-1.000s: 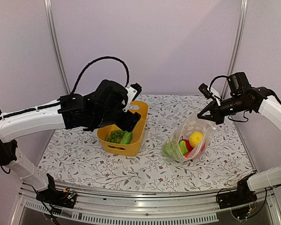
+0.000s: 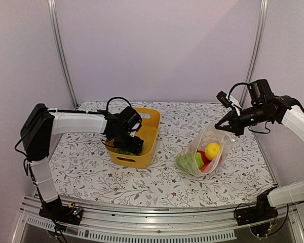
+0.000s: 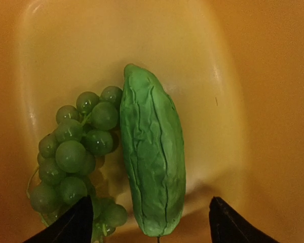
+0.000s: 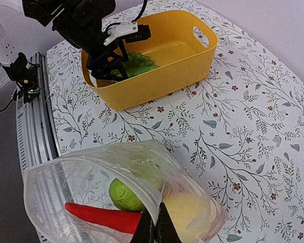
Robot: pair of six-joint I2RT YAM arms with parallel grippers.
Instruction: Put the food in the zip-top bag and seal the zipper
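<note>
My left gripper is open, down inside the yellow bin point(image 2: 149, 129), over a green wrinkled cucumber-like vegetable point(image 3: 152, 147) and a bunch of green grapes point(image 3: 71, 157) to its left; nothing is clearly held. My right gripper is shut on the upper edge of the clear zip top bag point(image 2: 190, 152), holding it up with its mouth gaping. Inside the bag are a yellow round fruit point(image 2: 212, 150), a red pepper-like item point(image 4: 101, 216), a green round item point(image 4: 122, 195) and more pale green food.
The patterned table point(image 2: 106, 182) is clear around the bin and bag, with room between them and along the front. Walls bound the table at the back and sides; a metal rail runs along the front edge.
My left gripper has moved back and down into the bin, over the vegetable and grapes. The right arm and bag have barely moved.
</note>
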